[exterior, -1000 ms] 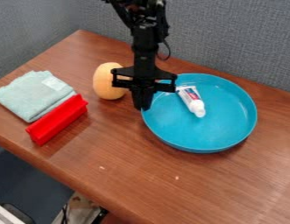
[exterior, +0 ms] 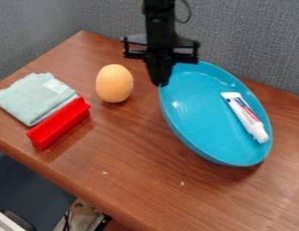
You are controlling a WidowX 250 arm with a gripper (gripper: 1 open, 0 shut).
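Note:
My black gripper [exterior: 160,65] is at the top middle, gripping the left rim of a blue plate [exterior: 206,122], which it holds tilted up. A white toothpaste tube [exterior: 243,115] lies on the plate's right side. An orange egg-shaped object [exterior: 114,84] stands on the wooden table left of the plate.
A folded pale cloth [exterior: 34,97] and a red bar-shaped object [exterior: 59,123] lie at the left. The front of the wooden table [exterior: 152,194] is clear. Grey panels line the back.
The gripper has moved up and away toward the back. The plate now appears turned and longer front to back, with the tube shifted to the right.

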